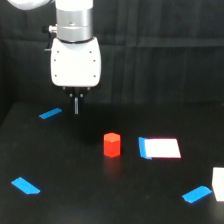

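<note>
The white robot arm hangs from the top left, its gripper (76,106) in the air at the back left, with narrow dark fingers; whether they are open or shut is unclear. A red block (111,145) stands on the black table at the centre, apart from the gripper, lower and to its right in the view.
A white card (163,148) with blue and red edges lies right of the block. Blue strips (26,186) lie at front left, back left and front right (197,193). A white object (218,183) sits at the right edge. The table's middle front is clear.
</note>
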